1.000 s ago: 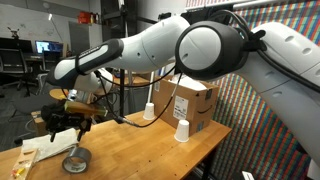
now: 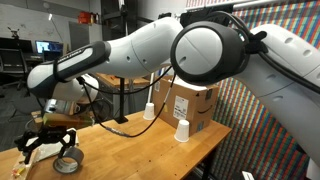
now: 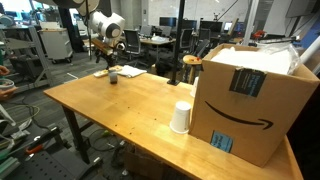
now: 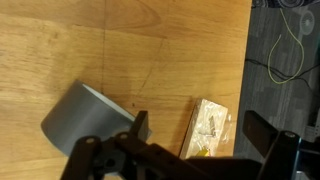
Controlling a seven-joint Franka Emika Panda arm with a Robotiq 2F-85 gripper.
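Observation:
A grey roll [image 2: 68, 162] rests on the wooden table near its left end. In the wrist view this grey roll [image 4: 85, 118] lies at the lower left, partly covered by a dark finger [image 4: 96, 152]. To its right, by the table edge, is a pale, clear-looking packet [image 4: 210, 125]. My gripper [image 2: 50, 147] hangs low at the table's left end, close to the roll. Its fingers stand wide apart in the wrist view, and the gripper shows nothing held between them.
A cardboard box [image 3: 245, 112] with white material on top occupies the right part of the table, with a white cup [image 3: 180, 117] beside it. Another white cup [image 2: 149, 111] stands farther back. The table's middle is clear. Cables hang beyond the edge.
In exterior view 1 my gripper has moved down and to the left, lower beside the roll. The roll appears to stay in about the same place.

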